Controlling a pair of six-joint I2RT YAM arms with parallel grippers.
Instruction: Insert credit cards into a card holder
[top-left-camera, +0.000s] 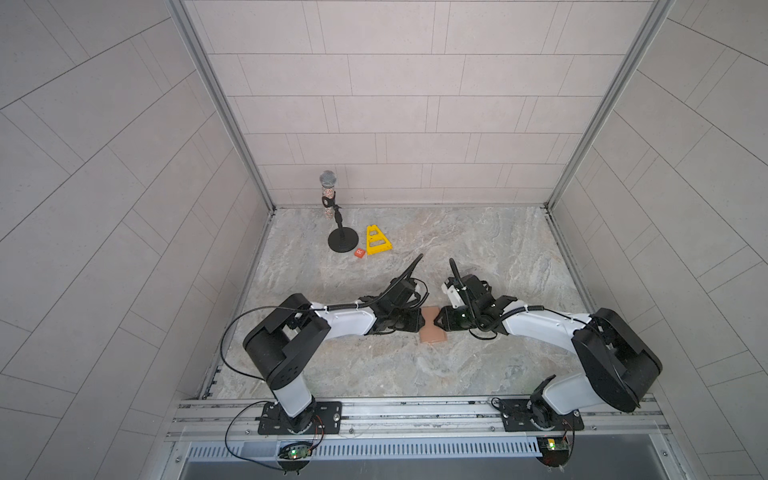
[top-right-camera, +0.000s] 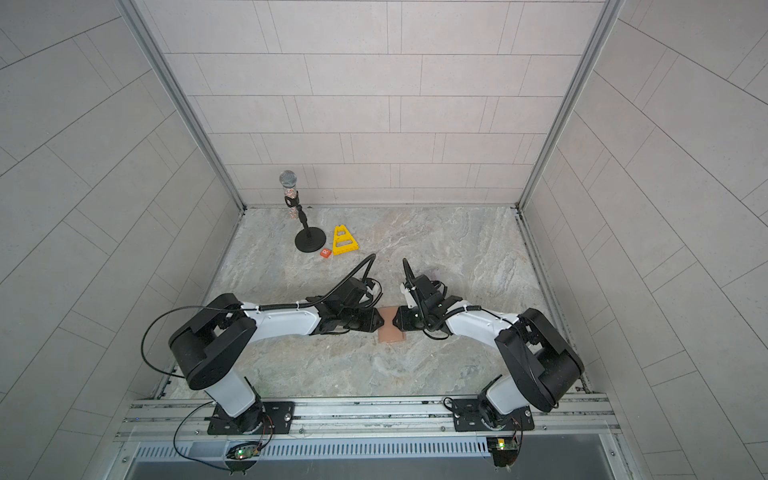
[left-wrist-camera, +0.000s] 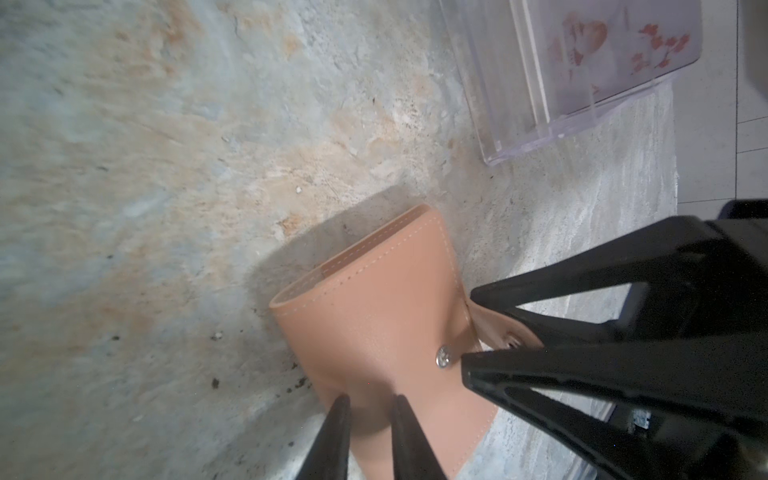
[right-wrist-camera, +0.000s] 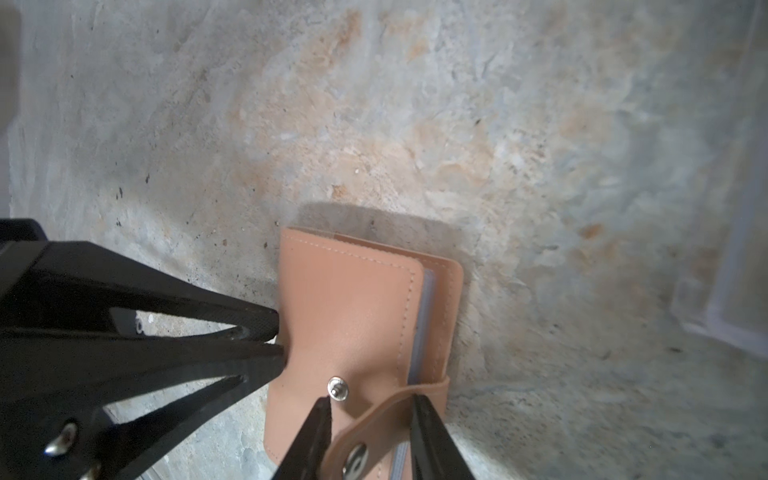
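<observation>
A tan stitched leather card holder (top-left-camera: 432, 333) lies flat at the front centre of the marble surface, between my grippers. In the left wrist view its open edge (left-wrist-camera: 376, 304) faces me, and a snap strap (left-wrist-camera: 504, 324) lifts beside the other gripper. My left gripper has its tips close over the holder's body. My right gripper is at the strap in the right wrist view, the raised strap (right-wrist-camera: 376, 416) between or just before its tips; whether it grips it is unclear. A clear plastic case with red flower print (left-wrist-camera: 608, 48) shows at the left wrist view's top.
At the back left stand a microphone on a round stand (top-left-camera: 342, 238), a yellow triangular piece (top-left-camera: 377, 246) and a small red block (top-left-camera: 360, 253). The back right of the surface is clear. Tiled walls enclose three sides.
</observation>
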